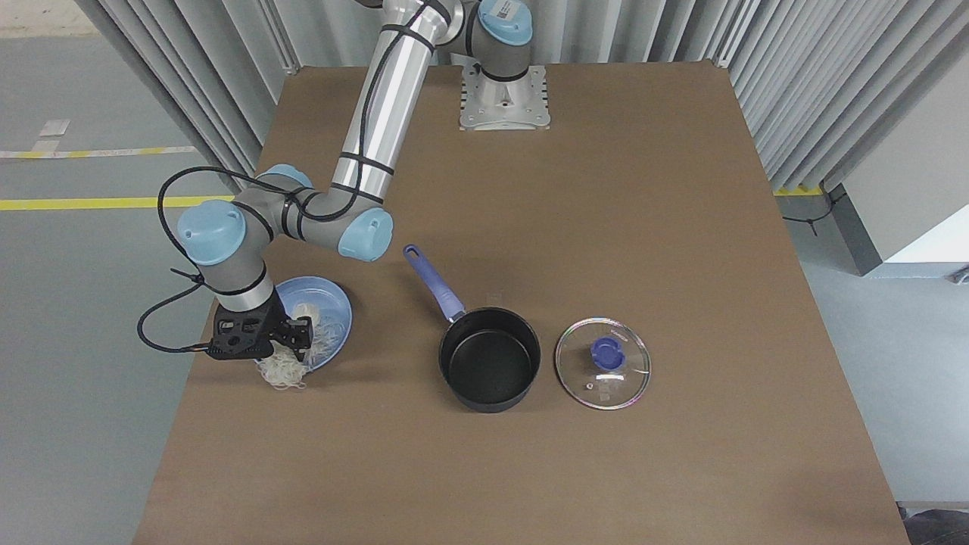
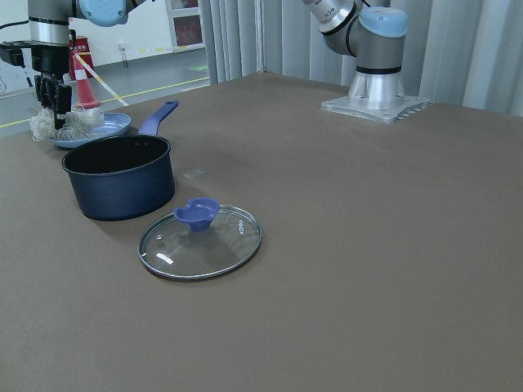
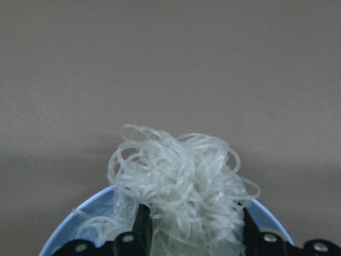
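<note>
My gripper is low at the blue plate (image 1: 332, 313) of white noodles (image 3: 176, 176), its two black fingers on either side of the tangled pile in the wrist view; whether they are closed on it is hidden. Right of the plate in the front view is a black saucepan (image 1: 488, 363) with a blue handle (image 1: 427, 272), empty inside. Further right lies a glass lid (image 1: 581, 372) with a blue knob (image 1: 606, 353), flat on the table.
The brown table (image 1: 690, 436) is clear in front and to the right. The arm's base plate (image 1: 504, 113) stands at the back edge, with grey curtains behind it.
</note>
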